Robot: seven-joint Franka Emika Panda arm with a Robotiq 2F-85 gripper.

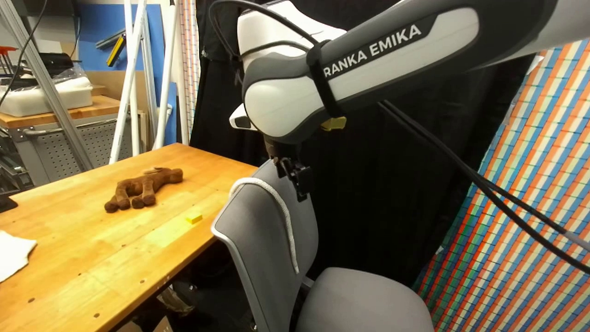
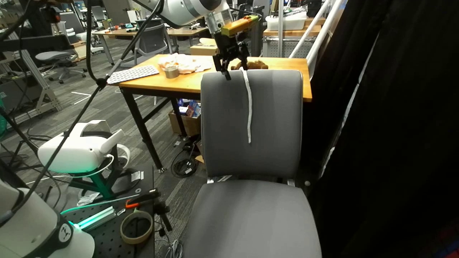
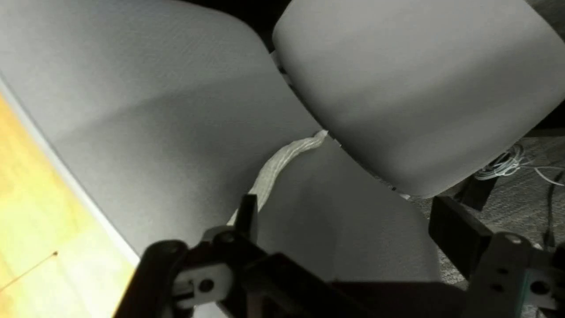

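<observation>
A white rope is draped over the top edge of the grey chair's backrest, its free end hanging down the front side. My gripper hovers near the top of the backrest, apart from the rope as far as I can tell. In the wrist view the gripper is open, fingers wide apart, nothing held between them. There the rope runs down to the left finger, which hides part of it.
The wooden table stands behind the chair, bearing a brown plush animal and a small yellow block. A grey chair seat lies below. Black curtain hangs beside the chair.
</observation>
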